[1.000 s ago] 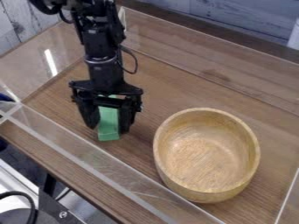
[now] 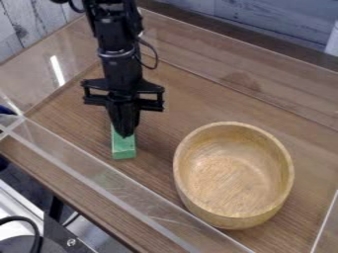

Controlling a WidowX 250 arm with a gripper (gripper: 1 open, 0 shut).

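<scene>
My black gripper (image 2: 122, 126) hangs over the left middle of the wooden table. A green block (image 2: 125, 145) lies on the table just below the fingertips, its front part in plain view and its back part behind the gripper. The gripper is shut; whether its tips touch the block cannot be told from this view.
A large round tan bowl (image 2: 232, 170) stands to the right of the gripper. The wooden table (image 2: 238, 69) is clear behind the bowl. A transparent edge (image 2: 79, 188) runs along the front left, with a black cable at the lower left corner.
The gripper has risen and moved back from lower down around the green block, so more of the block shows beneath it. The bowl is where it was.
</scene>
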